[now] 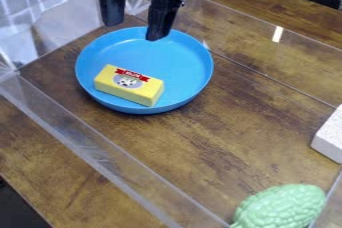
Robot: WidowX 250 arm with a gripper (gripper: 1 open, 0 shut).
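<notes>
A blue plate [181,72] sits on the wooden table, holding a yellow box [128,86] with a red-and-white label on its front half. My black gripper [135,20] hangs above the back of the plate at the top of the view, its two dark fingers wide apart and nothing between them.
A green brain-shaped object [277,207] lies at the bottom right, and a white block [329,135] at the right edge. Clear panels run along the left and across the table. The wood [234,122] right of the plate is bare.
</notes>
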